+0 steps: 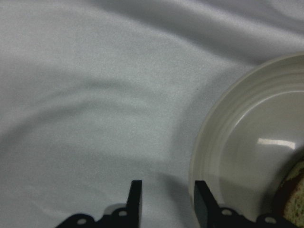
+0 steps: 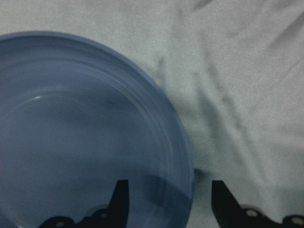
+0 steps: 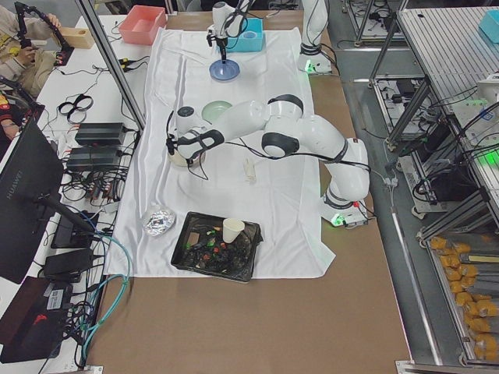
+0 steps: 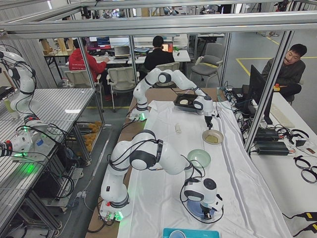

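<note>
My left gripper is open over the left edge of a beige plate (image 4: pixel 203 136) (image 1: pixel 237 109), which holds a round piece of bread (image 1: pixel 294 194); in the camera left view the arm hides much of that plate. My right gripper hangs open at the rim of a blue plate (image 3: pixel 224 68) (image 2: pixel 80 118), one finger over the plate and one outside it. Each gripper has a plate's rim between its open fingers. A pale green plate (image 4: pixel 199 154) lies between the blue and beige plates.
A dark tray (image 3: pixel 199 265) with a white cup (image 3: pixel 232 229) and clutter, a foil dish (image 3: pixel 158 220) and a small pale item (image 3: pixel 250 171) lie on the white cloth. A cyan bin (image 3: pixel 246 42) stands at the far end. Cables and equipment line the side table.
</note>
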